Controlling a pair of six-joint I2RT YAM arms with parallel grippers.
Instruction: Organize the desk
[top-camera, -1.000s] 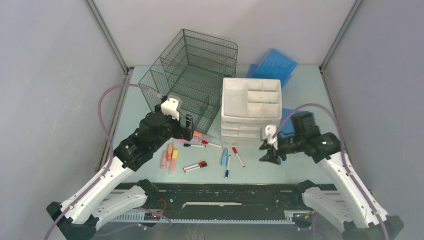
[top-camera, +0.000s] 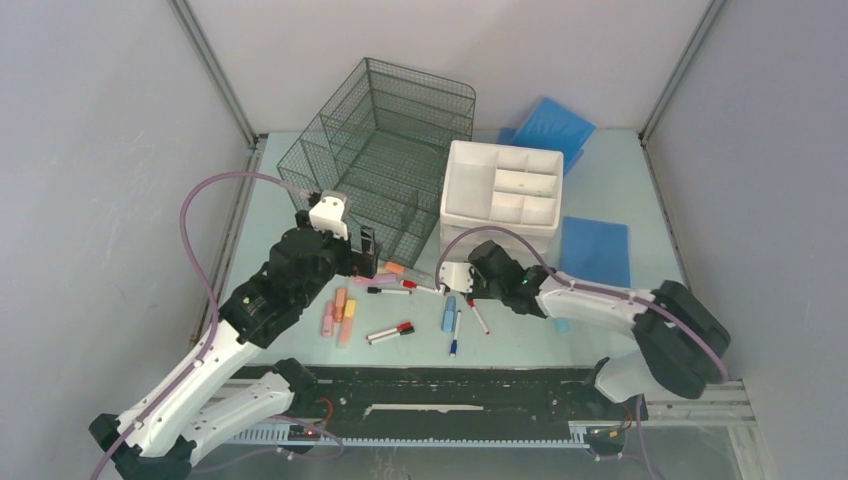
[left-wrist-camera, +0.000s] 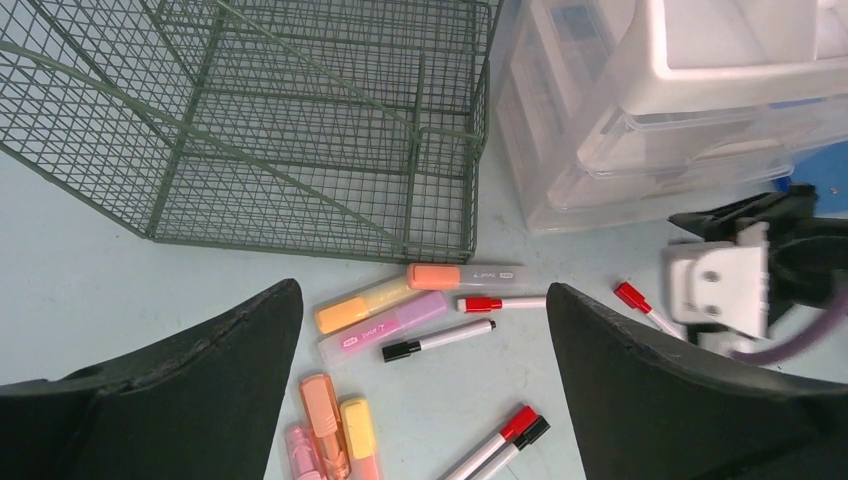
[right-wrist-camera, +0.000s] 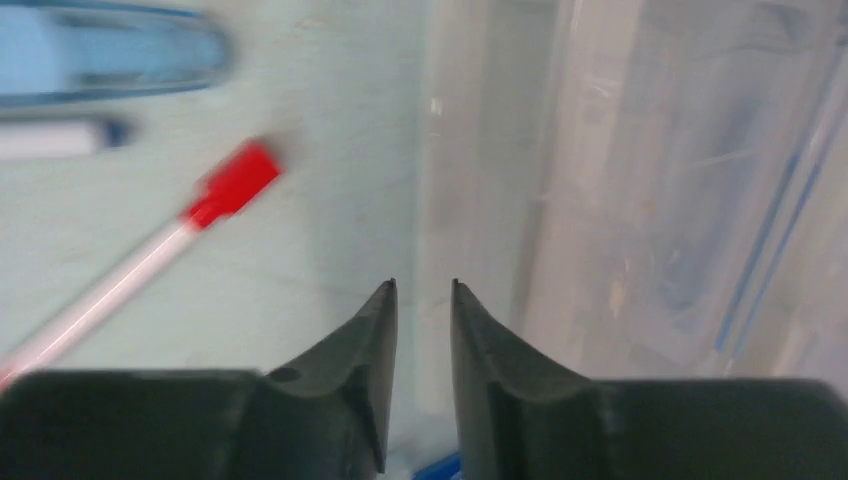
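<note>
My left gripper (top-camera: 362, 250) hangs over the front of the green wire basket (top-camera: 290, 168), open and empty, above highlighters (left-wrist-camera: 375, 330) and markers (left-wrist-camera: 438, 340). My right gripper is low at the front of the white drawer organizer (top-camera: 470, 190); in its blurred wrist view the fingertips are slightly apart, beside a clear drawer (right-wrist-camera: 650, 180). A red-capped marker (right-wrist-camera: 150, 260) and a blue highlighter (right-wrist-camera: 130, 55) lie to their left.
A blue folder (top-camera: 600, 255) lies right of the organizer, more blue folders (top-camera: 550, 130) stand behind it. The far right of the desk is mostly clear.
The right arm has swung leftward to the organizer's front, and the organizer now sits slightly higher in the top view. The left arm has shifted slightly left.
</note>
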